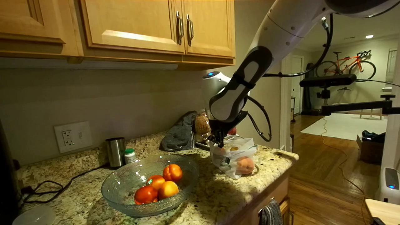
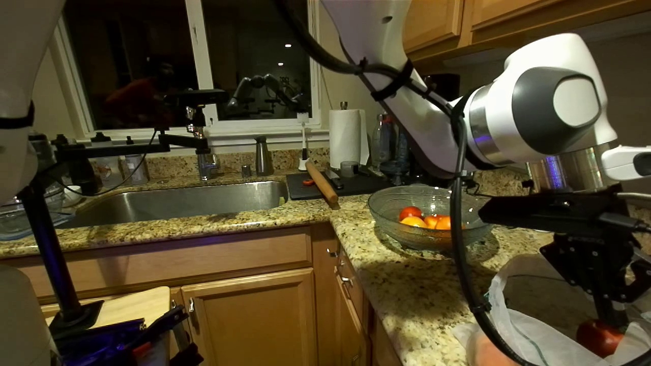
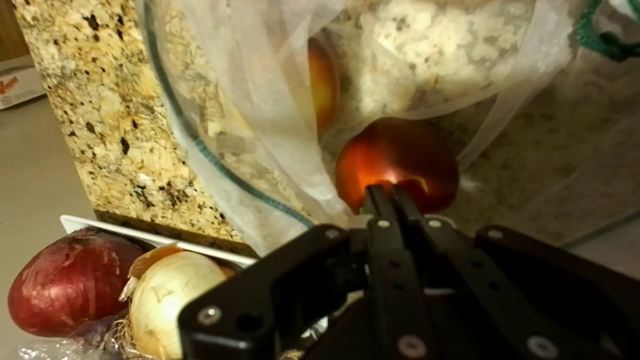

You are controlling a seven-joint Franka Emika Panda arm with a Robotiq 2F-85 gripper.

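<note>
A translucent plastic bag (image 1: 242,145) sits on the counter with fruit inside. In the wrist view a dark red, round fruit (image 3: 399,153) lies in the bag's open mouth, and an orange-yellow fruit (image 3: 322,87) shows partly behind the plastic. My gripper reaches down into the bag, its narrow fingers shut close together, tips against or just in front of the red fruit. What lies between them cannot be made out. From the second exterior view the gripper (image 2: 610,320) points down at the red fruit (image 2: 599,337). A glass bowl (image 1: 120,198) holds several red and orange fruits.
A red onion (image 3: 72,282) and a pale onion (image 3: 171,300) lie beside the bag on a white-edged tray (image 3: 162,239). Behind it are a grey cloth (image 1: 180,133) and a metal cup (image 1: 116,152). Bare counter (image 1: 204,191) separates bowl and bag.
</note>
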